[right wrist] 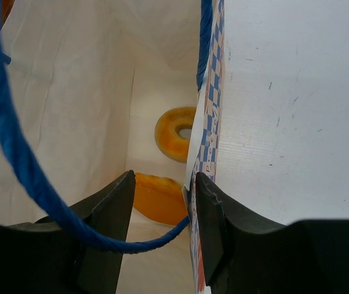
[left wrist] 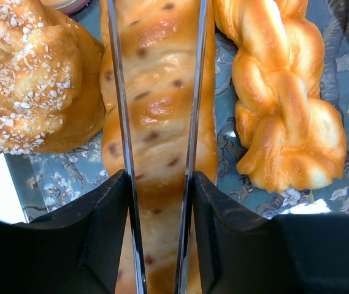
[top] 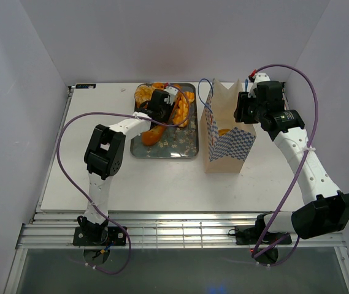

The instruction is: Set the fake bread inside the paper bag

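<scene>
A pair of thin metal tongs (left wrist: 123, 98) runs through the left wrist view, its two arms over a long spotted loaf (left wrist: 156, 73). My left gripper has a finger against the outer side of each tong arm; whether the tongs touch the loaf cannot be told. The paper bag (top: 226, 150) stands upright and open, with a ring-shaped bread (right wrist: 169, 131) and another orange-brown bread (right wrist: 156, 199) inside. At its rim my right gripper is part open, the checked bag edge and blue handle (right wrist: 116, 245) between its fingers.
The dark tray (top: 180, 147) also holds a sugar-topped bun (left wrist: 33, 79), a braided bread (left wrist: 287, 104) and a rounded bread (top: 153, 136). The white table (top: 125, 190) is clear in front. A narrow gap separates tray and bag.
</scene>
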